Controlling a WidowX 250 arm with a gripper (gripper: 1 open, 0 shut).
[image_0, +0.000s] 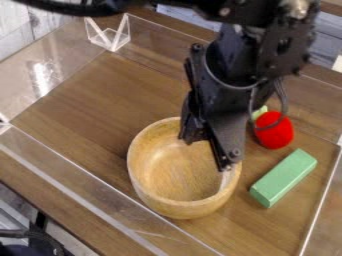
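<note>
My black gripper (214, 135) hangs over the back right part of a wooden bowl (167, 195), shut, with nothing visible between its fingers. A red object (275, 130) with a green top, like a toy strawberry or tomato, lies to the right behind the bowl, partly behind the gripper. A green rectangular block (282, 178) lies flat to the right of the bowl.
The wooden floor of the tray (87, 110) is clear at the left and back left. Clear walls edge it, with a small clear plastic piece (110, 32) at the back left corner.
</note>
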